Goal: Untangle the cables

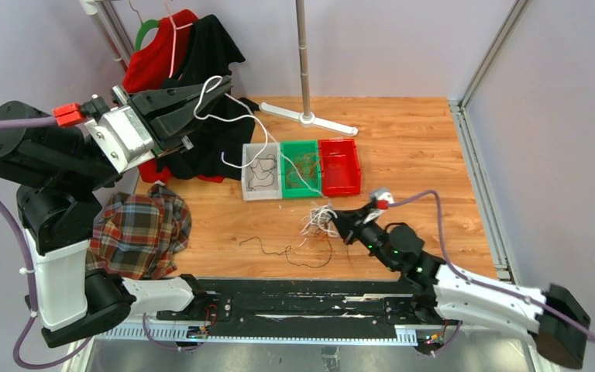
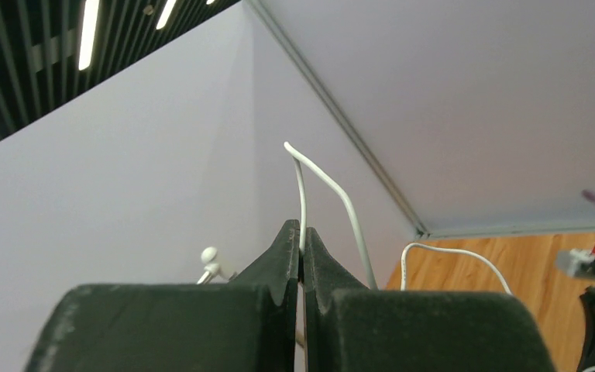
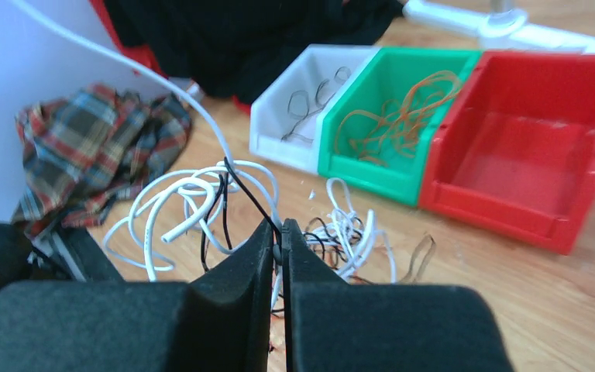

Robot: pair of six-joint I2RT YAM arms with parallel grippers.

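Observation:
High at the left, my left gripper (image 1: 229,84) is shut on a white cable (image 2: 349,203), which loops above its fingertips. One length hangs with a free end (image 1: 224,161); another runs down past the boxes toward my right gripper (image 1: 335,220). In the right wrist view, that gripper is shut on the cables, with white cable and a black cable (image 3: 252,194) at its fingertips. A tangled white bundle (image 3: 349,236), mixed with dark strands, lies behind the tips, and white loops (image 3: 151,225) hang to their left. A thin dark cable (image 1: 287,253) trails over the table.
Behind the bundle stand a white box (image 1: 245,186) holding dark cables, a green box (image 1: 300,145) with orange cables and an empty red box (image 1: 341,167). Plaid cloth (image 1: 143,232) lies left. The table's right side (image 1: 426,163) is clear.

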